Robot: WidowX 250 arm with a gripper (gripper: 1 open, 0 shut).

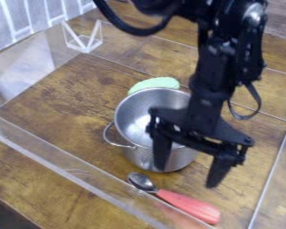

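My black gripper (189, 155), blurred, hangs low over the right front of a steel pot (133, 125), its fingers apart and open, with nothing seen between them. The arm hides much of the pot. Just in front of the pot lies a spoon with a red handle (186, 205) and a metal bowl end, below the gripper.
A pale green object (149, 84) lies behind the pot. A clear plastic piece (83, 41) stands at the back left. Clear barriers run along the left and front. The wooden table (56, 98) is clear to the left.
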